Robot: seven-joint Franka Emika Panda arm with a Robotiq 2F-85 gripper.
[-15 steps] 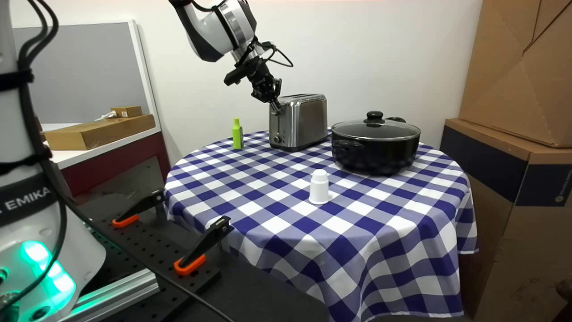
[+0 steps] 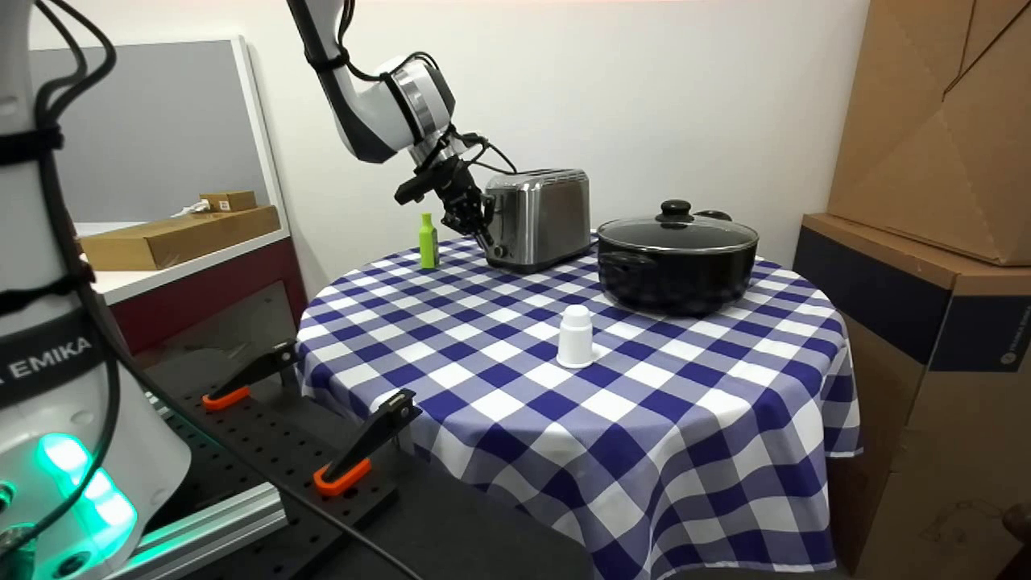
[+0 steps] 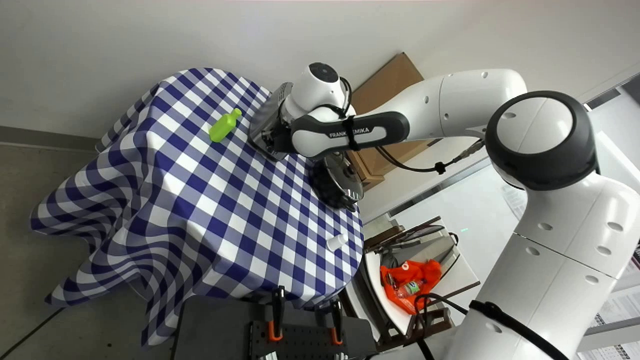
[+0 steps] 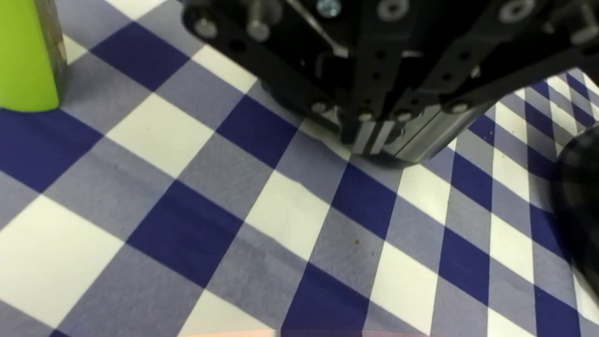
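A silver toaster stands upright at the back of the table, its lever end facing the arm. My gripper is low at that end, close to the knob; whether it touches the toaster or its lever cannot be made out. In the wrist view the fingertips of my gripper are shut together, with nothing showing between them. Part of the toaster shows behind them, mostly covered by the gripper body. In exterior view 2 the arm hides the gripper.
A green bottle stands left of the toaster. To the right is a lidded black pot, with an upturned white cup nearer the front. The checkered tablecloth is clear at front left.
My gripper has moved down along the toaster's end, from near its top to near its base. The toaster, bottle, pot and cup stand where they were.
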